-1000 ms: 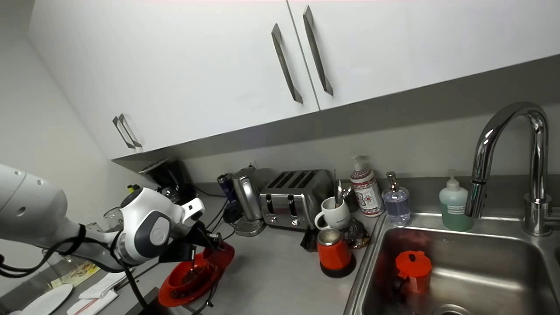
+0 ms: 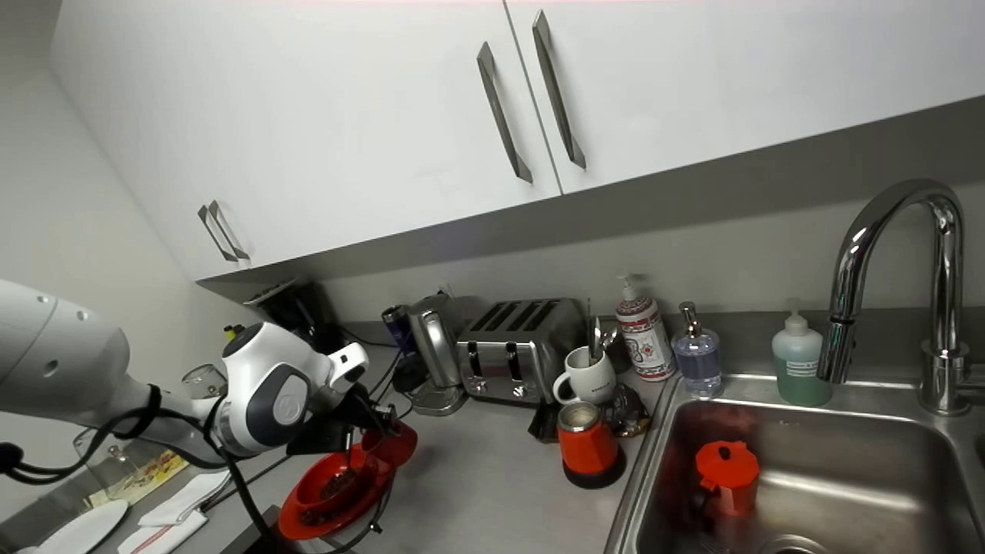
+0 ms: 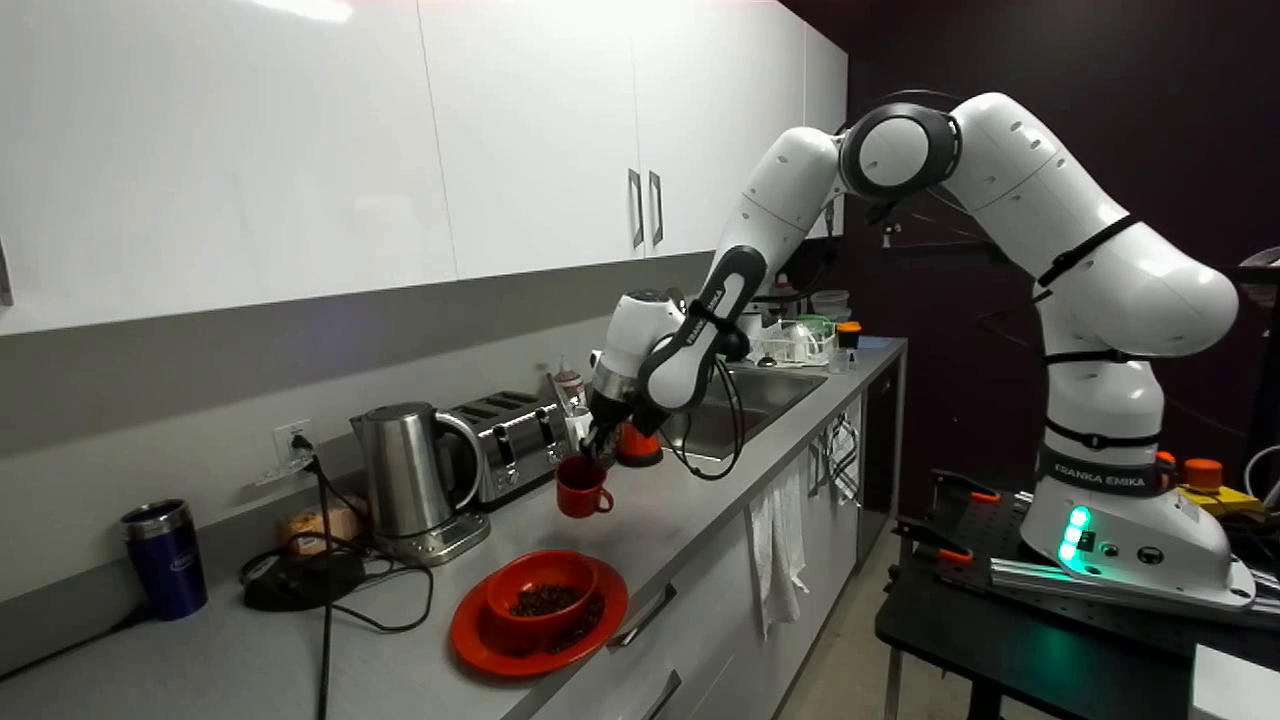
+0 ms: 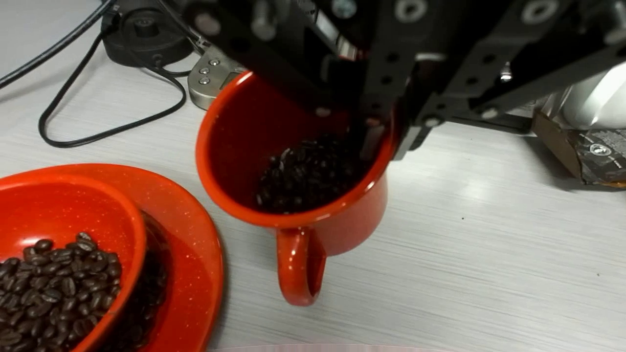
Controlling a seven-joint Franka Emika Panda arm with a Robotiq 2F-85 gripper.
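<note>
A red mug [image 4: 352, 226] with dark coffee beans [image 4: 308, 176] inside hangs above the counter, tilted a little. My gripper is shut on its rim, one finger inside the mug and the other outside. The mug's handle points toward the counter's front edge in exterior view 2. Beside the mug, apart from it, a red bowl [image 3: 540, 572] holding coffee beans rests on a red plate [image 3: 474, 636]. More beans lie on the plate around the bowl, as the wrist view shows.
Behind stand a steel kettle [image 3: 402, 474] and a toaster [image 3: 513, 442]. Black cables [image 4: 111, 138] loop over the counter near the kettle. A red-orange canister [image 2: 588, 448] and a white mug [image 2: 587, 377] stand near the sink [image 2: 831, 452]. Between plate and canister the counter is clear.
In exterior view 1, the arm and the held mug have shifted slightly to the right, and the mug looks more upright. Bowl and plate have stayed put.
</note>
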